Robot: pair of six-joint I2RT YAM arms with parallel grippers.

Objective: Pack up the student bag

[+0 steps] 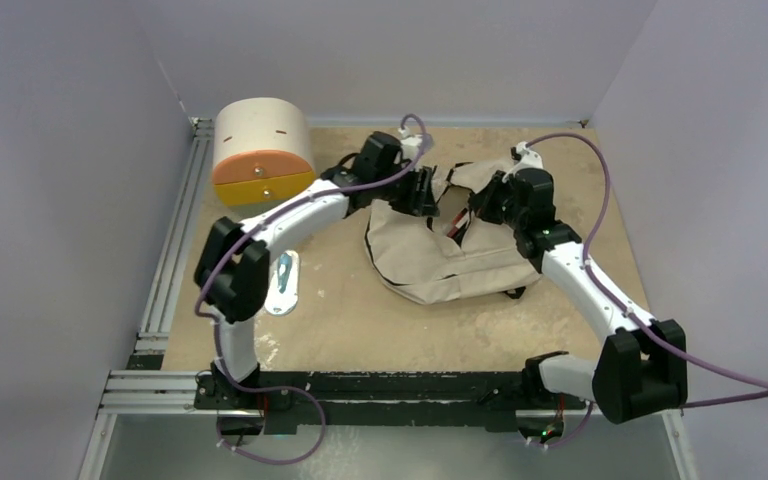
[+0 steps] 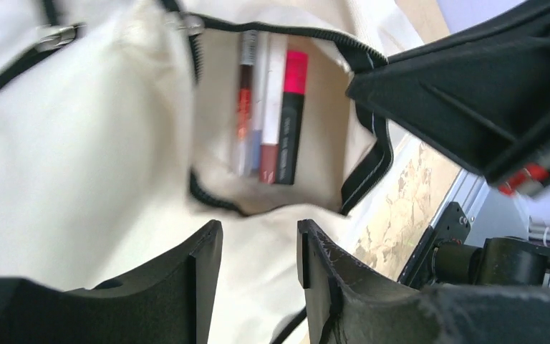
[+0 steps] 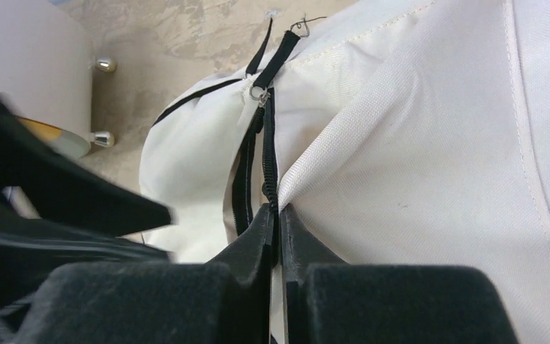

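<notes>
A beige bag (image 1: 430,270) lies open on the table; through its zippered opening the left wrist view shows several slim items inside, among them a black and pink one (image 2: 288,136) and a red-and-white one (image 2: 271,118). My left gripper hangs over the bag, part open, nothing visible between its fingers. My right gripper is shut on the bag's zippered edge (image 3: 269,150), at the right side of the opening.
A rounded box with orange and yellow drawers (image 1: 262,165) stands at the back left. A white case with a teal item (image 1: 282,285) lies at the front left. The table's front middle is clear.
</notes>
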